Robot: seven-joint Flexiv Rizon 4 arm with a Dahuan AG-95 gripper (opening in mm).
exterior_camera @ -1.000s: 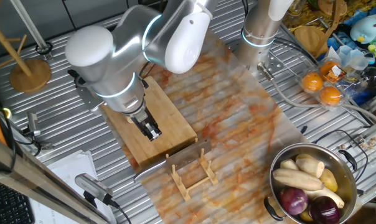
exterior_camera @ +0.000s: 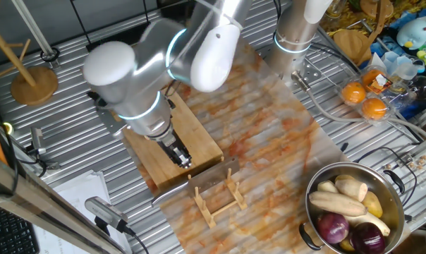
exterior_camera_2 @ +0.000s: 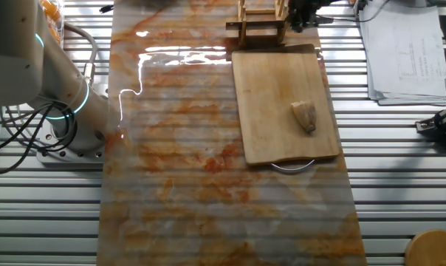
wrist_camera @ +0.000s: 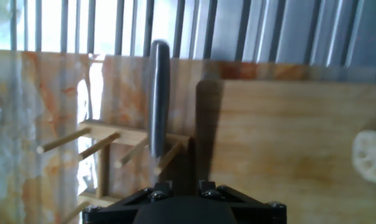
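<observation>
My gripper [exterior_camera: 179, 161] hangs over the corner of the wooden cutting board [exterior_camera: 199, 134], close to a knife [exterior_camera: 216, 176] standing in a small pegged wooden rack [exterior_camera: 226, 208]. In the wrist view the gripper has its two fingertips apart, with nothing visible held between them. The knife's dark handle [wrist_camera: 159, 93] sticks out past the rack [wrist_camera: 132, 134], ahead and slightly left of the fingertips. In exterior view 2 the blade [exterior_camera_2: 293, 49] lies along the board's edge. A cut piece of food [exterior_camera_2: 304, 116] rests on the board [exterior_camera_2: 271, 111]; its pale cut face [wrist_camera: 371, 154] shows at right in the wrist view.
A steel pot [exterior_camera: 313, 204] with pale roots and purple vegetables stands at the right. Papers [exterior_camera: 79, 204] and a small device [exterior_camera: 106, 210] on a stand lie left of the rack. The marbled mat [exterior_camera_2: 171, 207] has wide bare room.
Over the last second my gripper has moved slightly right and down in exterior view 1, nearer the knife and rack. Knife, rack and board have stayed put.
</observation>
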